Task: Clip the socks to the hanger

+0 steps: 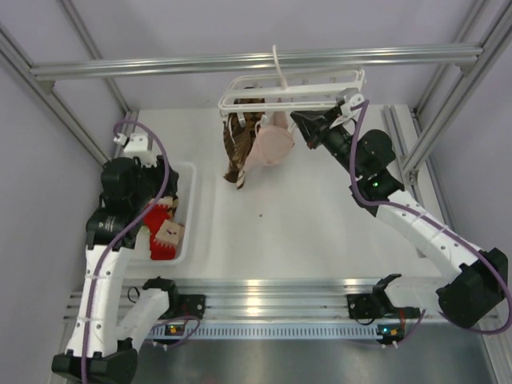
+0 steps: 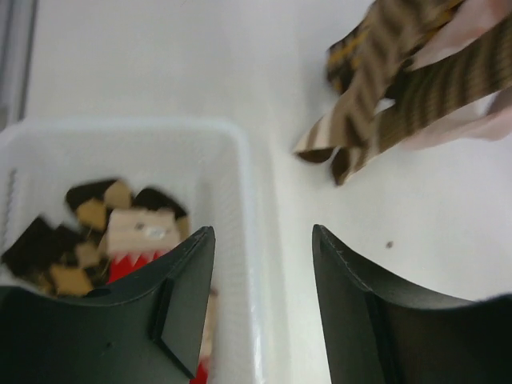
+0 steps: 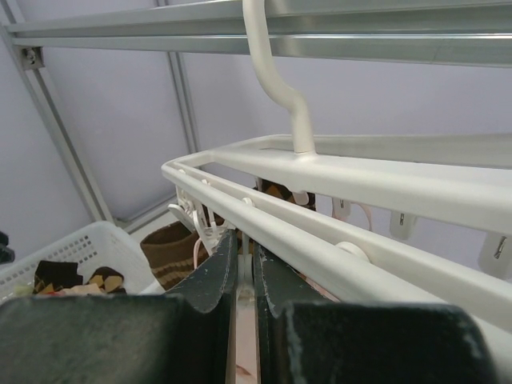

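Observation:
From the front of the white hanger (image 1: pixel 280 106) hang a brown striped sock (image 1: pixel 237 146) and a pink sock (image 1: pixel 272 146). My right gripper is closed on a white clip (image 3: pixel 245 276) under the hanger's front bar, at the right of the pink sock. Most of that clip is hidden by the fingers. Over the basket at the left, my left gripper stands open, its fingers wide apart and empty. Below it lie a red sock (image 1: pixel 162 248) with a beige part and several black and tan socks (image 2: pixel 44 248).
The white basket (image 1: pixel 190 212) holds the loose socks; its right wall runs close under my left gripper. A metal rail (image 1: pixel 184 67) carries the hanger's hook. Bare white table (image 1: pixel 280 232) lies between the two arms.

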